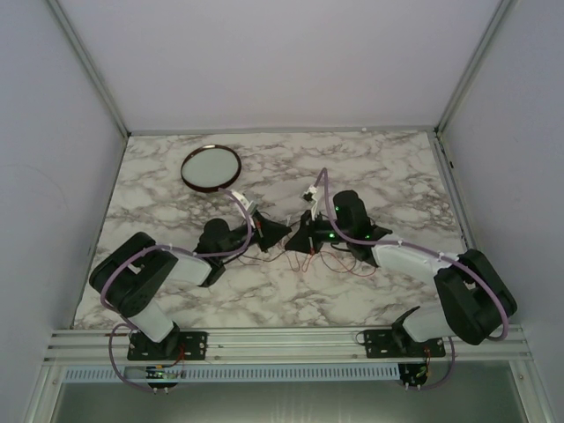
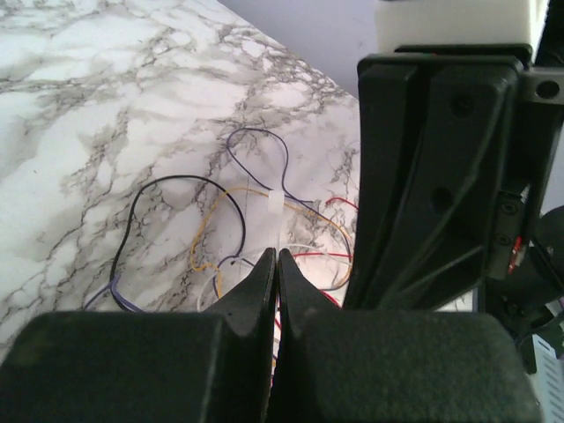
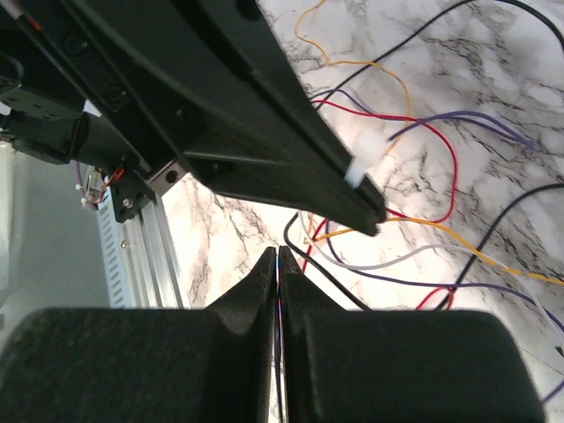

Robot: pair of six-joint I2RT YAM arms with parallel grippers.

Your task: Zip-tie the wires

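Observation:
A thin white zip tie (image 2: 276, 204) sticks up from the tips of my left gripper, which is shut on it. The right wrist view shows the white piece (image 3: 359, 163) at the left gripper's tip. My right gripper is shut too, with nothing clear between its fingers. From above, the left gripper (image 1: 288, 230) and right gripper (image 1: 290, 249) almost meet over the wires (image 1: 339, 261). Loose loops of black wire (image 3: 337, 284), red wire (image 3: 455, 167), yellow wire (image 3: 458, 236) and white wire (image 3: 423, 249) lie below. Whether the tie encircles any is hidden.
A round dark-rimmed disc (image 1: 211, 167) lies at the back left of the marble table (image 1: 282, 159). The back and front of the table are otherwise clear. Each gripper stands very close to the other, crowding the space over the wires.

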